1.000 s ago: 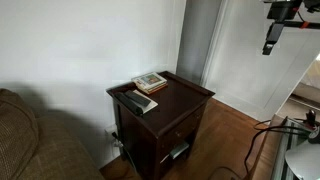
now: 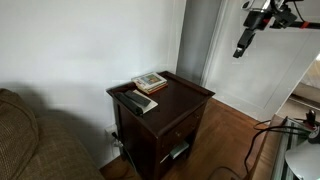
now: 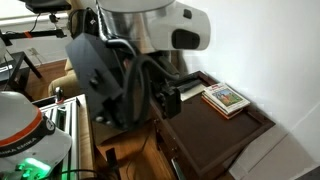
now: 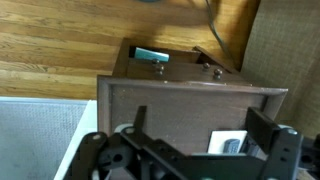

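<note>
High at the right of the first exterior view, my gripper (image 2: 240, 50) hangs in the air, well to the right of and above a dark brown nightstand (image 2: 185, 97). Its fingers stand wide apart in the wrist view, with nothing between them. On the nightstand's top lie a small stack of books (image 2: 150, 82), a pale flat item (image 2: 140, 100) and a dark elongated object (image 2: 128, 103). A drawer at the front is partly open in the wrist view, with a light-blue item (image 4: 152, 55) inside it.
A brown couch (image 2: 40, 140) stands at the left of the nightstand, and a white wall is behind. Black cables (image 2: 255, 140) run over the wooden floor (image 2: 222, 135). The right part of the nightstand's top is bare.
My gripper has moved left, toward the nightstand, over the last second. The nightstand and the things on it have not moved.
</note>
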